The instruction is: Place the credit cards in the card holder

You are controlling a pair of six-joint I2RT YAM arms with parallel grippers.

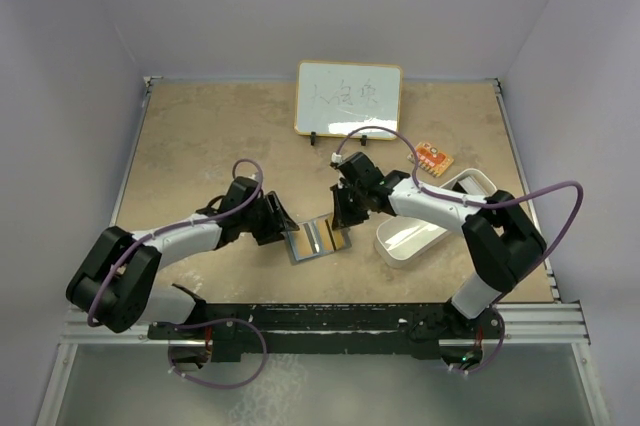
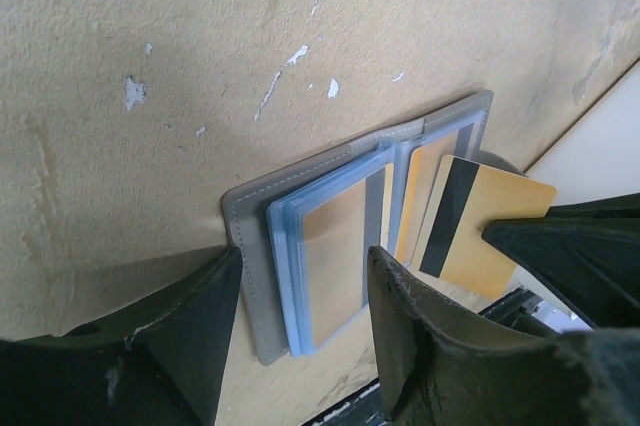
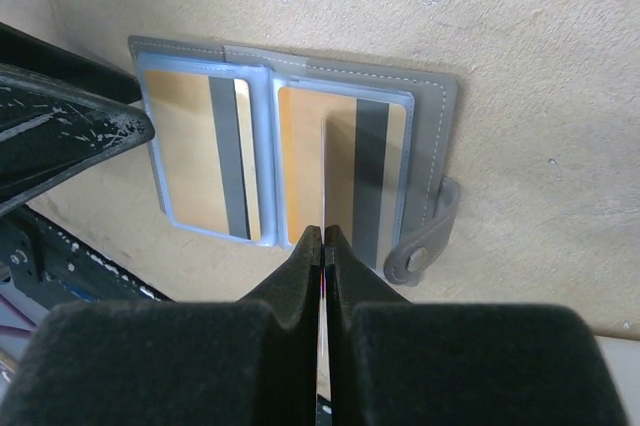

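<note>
The grey card holder (image 1: 316,238) lies open on the table, its two clear, blue-edged pockets each with a gold, dark-striped card inside, the left-pocket card (image 3: 190,151) and the right-pocket card (image 3: 315,161). My right gripper is shut on another credit card (image 2: 490,216), gold with a black stripe. The right wrist view shows this card edge-on, as a thin line over the right pocket; whether it touches the pocket I cannot tell. At the holder's left end, my left gripper stands open, one finger (image 2: 400,311) over the left pocket.
A white tray (image 1: 400,258) with a white and black item inside stands right of the holder. Behind are a whiteboard (image 1: 348,98) and an orange packet (image 1: 431,158). The table's left and back left are bare. Both grippers are close together over the holder.
</note>
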